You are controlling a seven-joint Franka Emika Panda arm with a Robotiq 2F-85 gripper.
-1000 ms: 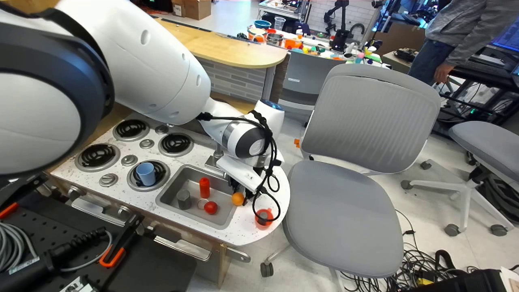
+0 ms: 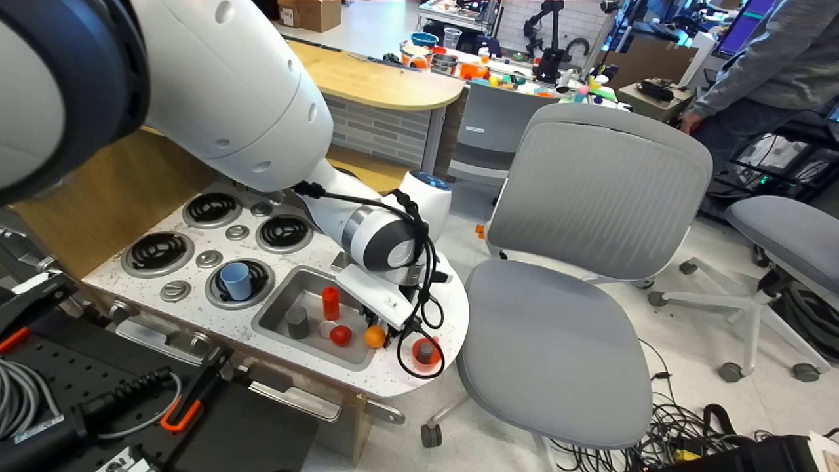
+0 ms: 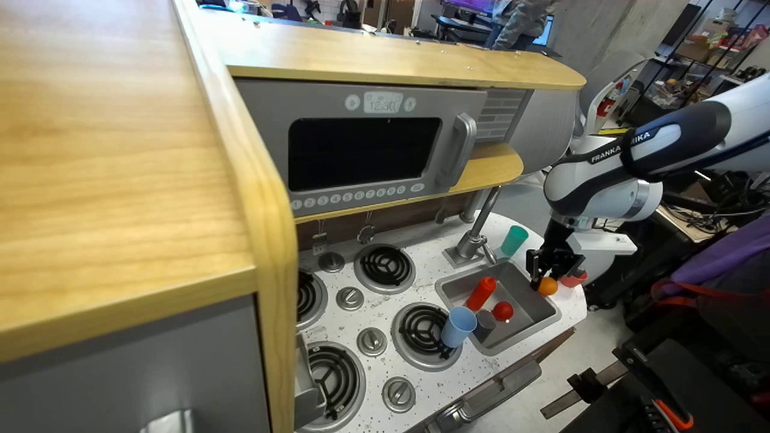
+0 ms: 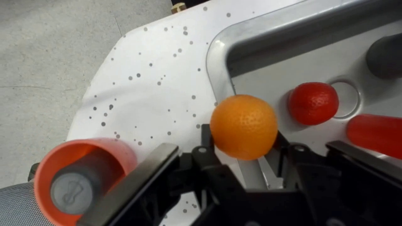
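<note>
An orange toy fruit (image 4: pixel 244 127) is held between the black fingertips of my gripper, which is shut on it. In the wrist view the orange appears over the near end rim of the grey sink (image 4: pixel 222 71). Within the sink lie a round red toy (image 4: pixel 313 103), a red cylinder (image 4: pixel 375 133) and a dark grey cup-like piece (image 4: pixel 386 56). To the other side, on the white counter, an orange-red cup (image 4: pixel 124 148) has a grey can (image 4: pixel 71 194) inside it.
A blue cup (image 2: pixel 236 280) stands on a stove burner left of the sink. The faucet (image 3: pixel 476 234) and a green cup (image 3: pixel 514 240) are behind the sink. A grey chair (image 2: pixel 558 346) sits close to the counter's rounded end.
The arm has carried the orange slightly left and toward the counter's front edge in exterior view 1. The sink contents and cups look unmoved; the person at the back has shifted.
</note>
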